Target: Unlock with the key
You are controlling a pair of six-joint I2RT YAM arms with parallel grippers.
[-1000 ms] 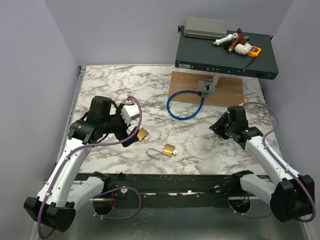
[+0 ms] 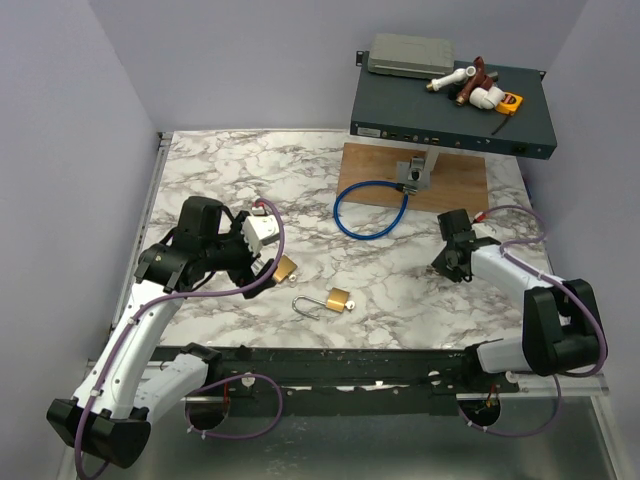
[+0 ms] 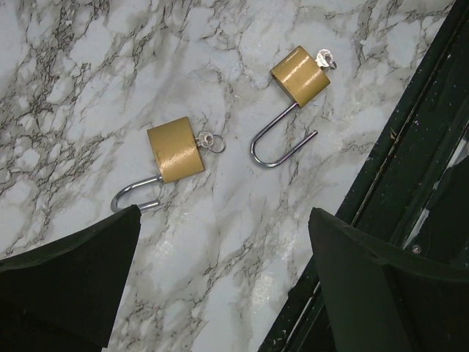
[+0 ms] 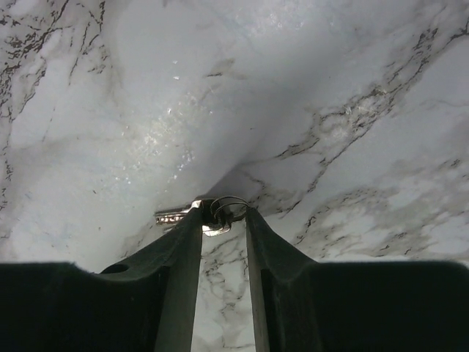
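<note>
Two brass padlocks, one [image 3: 176, 149] on the left and another [image 3: 300, 76] on the right, lie on the marble top with their shackles swung out. Each has a small key with a ring in its keyhole. Above them my left gripper is open and empty. In the right wrist view two small silver keys on a ring lie by the fingertips of my right gripper. These are parted by a narrow gap, the keys' heads and ring between them and their blades sticking out left. Contact with the keys cannot be made out.
A dark shelf unit [image 2: 450, 105] bearing pipe fittings and a grey box stands at the back right on a wooden board [image 2: 365, 165]. A blue cable loop [image 2: 338, 215] lies before it. Marble with one of the open padlocks on it separates the two grippers.
My right arm has come down to the tabletop, its forearm drawing back left and inward, and its fingers look closer together. The left arm and the padlocks have stayed put.
</note>
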